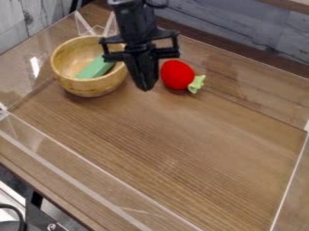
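My black gripper (143,68) hangs over the upper middle, shut, with nothing seen between its fingers, beside the right rim of a wooden bowl (76,86). A green object (98,70) lies in the bowl, partly behind the arm. To the gripper's right, a red rounded object with a pale green top (176,73) lies on the wooden table (182,162).
The table's front and right are bare. A grey panel (36,18) stands at the back left. A black cable (10,213) lies at the lower left edge.
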